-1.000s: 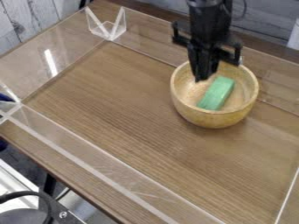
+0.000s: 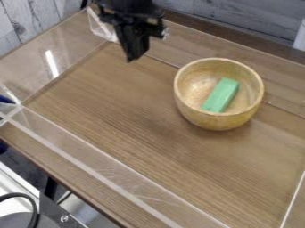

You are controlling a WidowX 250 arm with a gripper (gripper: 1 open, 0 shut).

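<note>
A dark robot gripper [image 2: 144, 41] hangs at the top centre-left, above the wooden floor of the workspace, apart from the round wooden bowl [image 2: 191, 85]. A green block [image 2: 217, 95] lies inside the bowl, slightly right of its middle. The gripper is blurred, with nothing visible between its fingers, and looks shut.
The wooden surface [image 2: 107, 151] is clear across the middle and front. Clear plastic edging runs along the left side, and a black cable curves at the bottom left.
The gripper has moved from over the bowl leftward, away from it. The bowl and green block stay where they were.
</note>
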